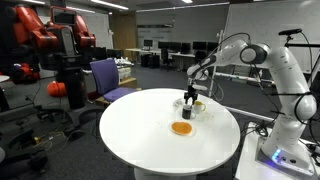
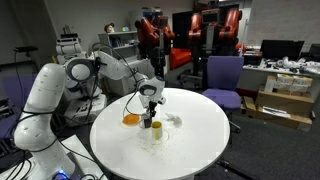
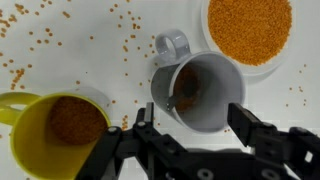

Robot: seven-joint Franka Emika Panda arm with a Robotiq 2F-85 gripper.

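Observation:
A grey mug [image 3: 212,115] with some orange grains at its bottom stands in the middle of the wrist view, its handle toward the top left. My gripper is open over it, with one finger near each side of the mug's rim; contact cannot be made out. In exterior view 1, the gripper [image 1: 187,99] is just above the dark-looking mug [image 1: 186,113]. A yellow mug [image 3: 62,132] holding orange-brown grains stands to its left in the wrist view. At upper right lies a white plate [image 3: 214,38] covered with orange grains.
Loose grains are scattered over the white round table [image 1: 135,135], mostly at the upper left of the wrist view. Free table surface lies wide around the group. A purple chair [image 2: 223,101] stands beyond the table's edge.

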